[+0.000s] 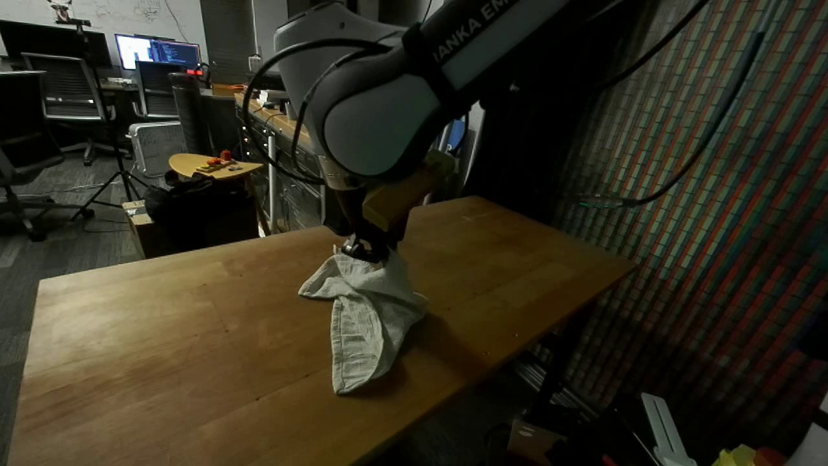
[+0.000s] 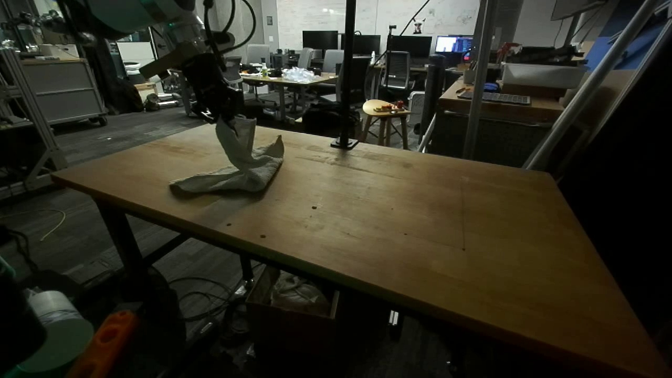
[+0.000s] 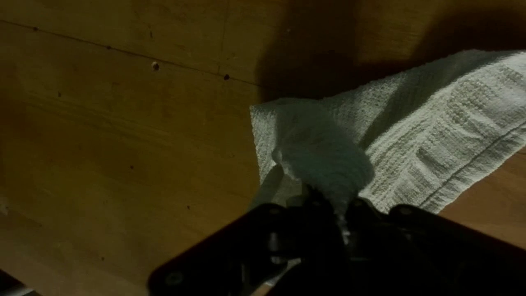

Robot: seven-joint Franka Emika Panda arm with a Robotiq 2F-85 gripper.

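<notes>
A pale grey-white cloth (image 1: 365,310) lies crumpled on the wooden table, its far part pulled up to my gripper (image 1: 370,252). In exterior view 2, a raised fold of the cloth (image 2: 236,142) reaches the fingertips of the gripper (image 2: 225,118), while the lower part spreads over the tabletop. The wrist view has a bunched piece of cloth (image 3: 325,153) running in between the dark fingers, which are shut on it. Shadow hides the exact pinch line. One flap of the cloth stretches flat to the right there.
The wooden table (image 2: 409,201) is otherwise bare, with wide free room to the right of the cloth in exterior view 2. A black post (image 2: 344,142) stands at the table's back edge. The near table edge lies not far from the cloth.
</notes>
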